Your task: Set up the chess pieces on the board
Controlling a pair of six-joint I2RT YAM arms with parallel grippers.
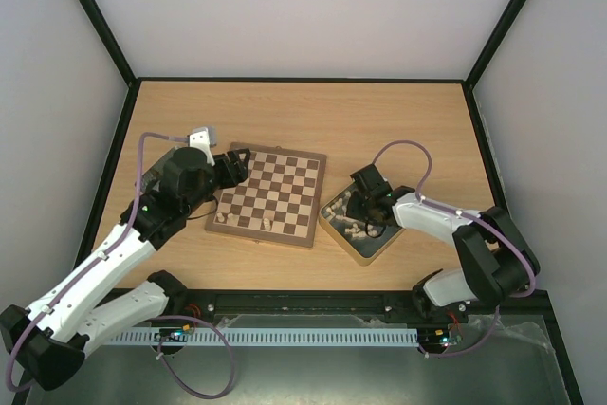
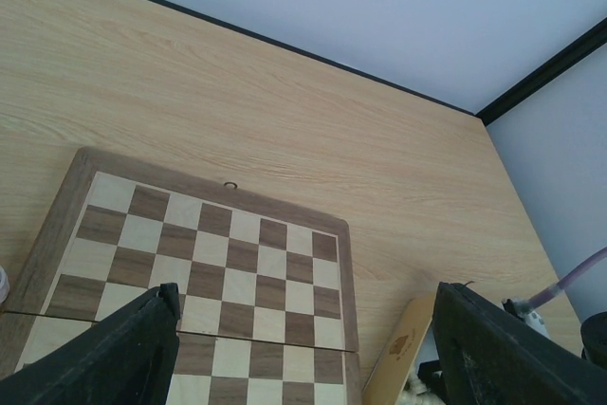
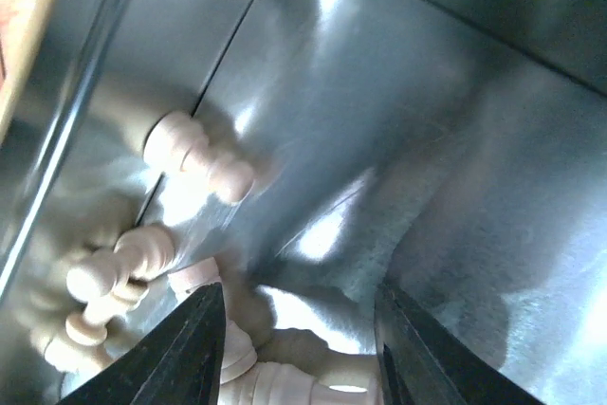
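Note:
The chessboard lies mid-table, with a few pale pieces on its near rows, one a small piece. My left gripper hangs open over the board's upper left. My right gripper is open, low inside the tray right of the board. In the right wrist view, pale pieces lie on their sides: an upper piece, several along the tray wall, and pieces between and behind its fingertips.
Bare table lies behind the board and tray. Another dark container is partly hidden under the left arm at the board's left. Walls surround the table.

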